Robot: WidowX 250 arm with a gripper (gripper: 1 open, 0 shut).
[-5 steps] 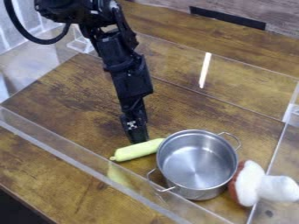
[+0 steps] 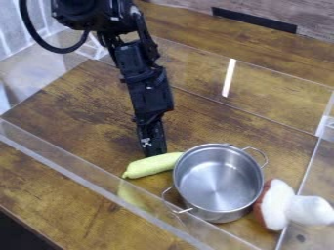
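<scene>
The black arm reaches down from the top left to my gripper [image 2: 152, 149], which is low over the wooden table just behind a pale yellow corn-like vegetable [image 2: 147, 166]. The gripper looks shut, with nothing visible between its fingers. The vegetable lies against the left side of a steel pot [image 2: 217, 182] with two handles.
A red-and-white object [image 2: 294, 209], perhaps a toy mushroom, is right of the pot. Clear low walls edge the work area. A white strip [image 2: 229, 78] is at the back. The table's left and middle [image 2: 72, 117] are bare.
The gripper and arm have shifted very slightly; the vegetable and pot look unmoved.
</scene>
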